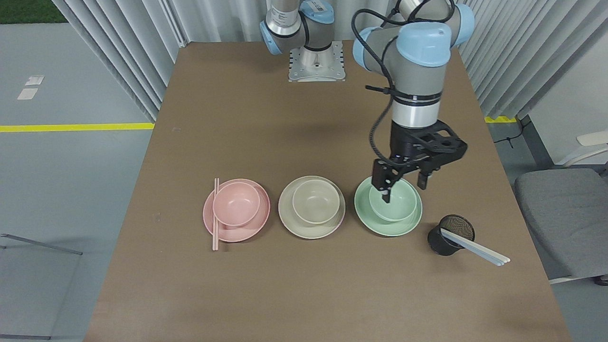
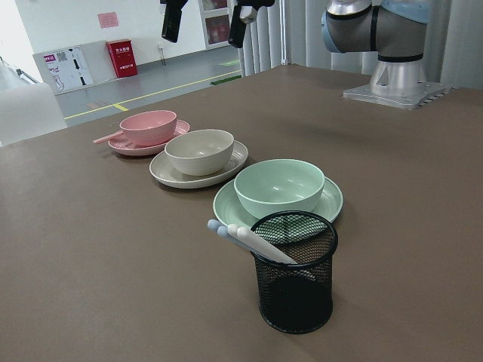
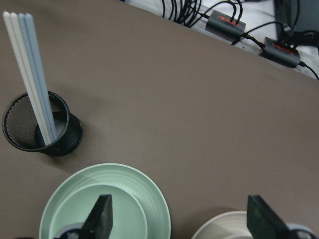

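Three bowls on plates stand in a row: pink (image 1: 235, 203) with pink chopsticks (image 1: 216, 213) at its left, cream (image 1: 315, 200), and green (image 1: 393, 208). A black mesh cup (image 1: 439, 242) holds white and pale-blue chopsticks (image 1: 476, 247) at the right. My gripper (image 1: 404, 187) hangs over the green bowl, its fingers apart and empty. In the left view it (image 2: 204, 30) is cut off at the top; in the wrist view both fingertips (image 3: 104, 206) show above the plates.
My arm's base (image 1: 316, 71) stands at the back. Cables and adapters (image 3: 224, 25) lie beyond the table edge in the wrist view. The near table is clear.
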